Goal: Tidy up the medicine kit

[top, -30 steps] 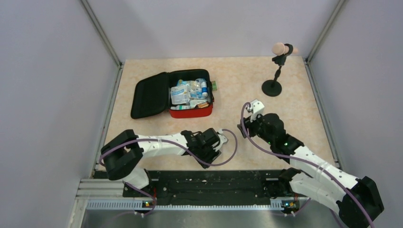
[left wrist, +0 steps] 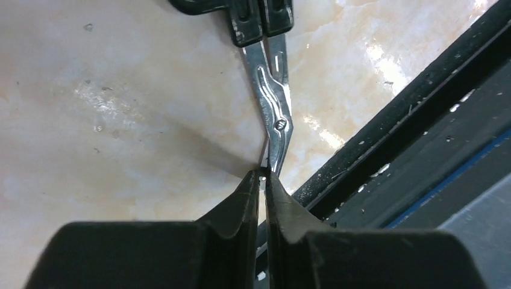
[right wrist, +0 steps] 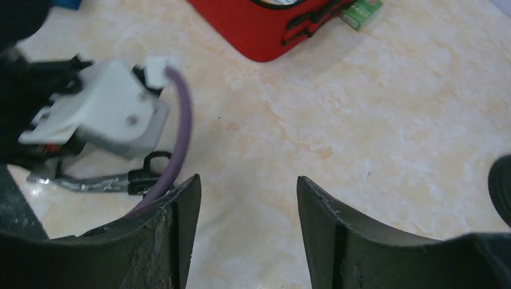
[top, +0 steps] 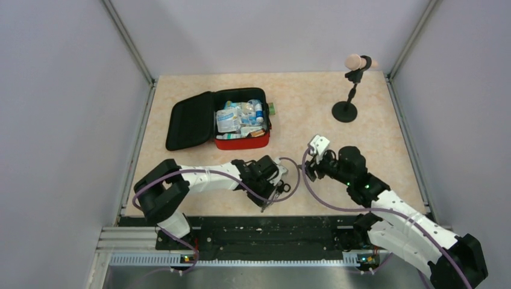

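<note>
Scissors with black handles [left wrist: 244, 18] and metal blades [left wrist: 274, 114] lie at the table's front edge, tips toward my left gripper. Its fingers are nearly together at the blade tips, a thin gap between them; whether they grip the blades is unclear. In the top view the scissors' handle loops [top: 286, 188] show just right of the left arm. My right gripper is open and empty over bare table, to the right of the scissors. The red-and-black medicine case [top: 242, 144] stands open at the back, its compartment filled with packets and bottles.
The case's open lid [top: 190, 122] rests to its left. A small green box [top: 271, 109] is beside its right wall. A black stand [top: 344, 111] occupies the back right. Purple cables [top: 298, 174] loop from both arms. The table between case and stand is clear.
The scissors' handles, hidden before, now show beside the left gripper, which has shifted slightly. My right gripper has moved a little toward the front and left. The case is unchanged.
</note>
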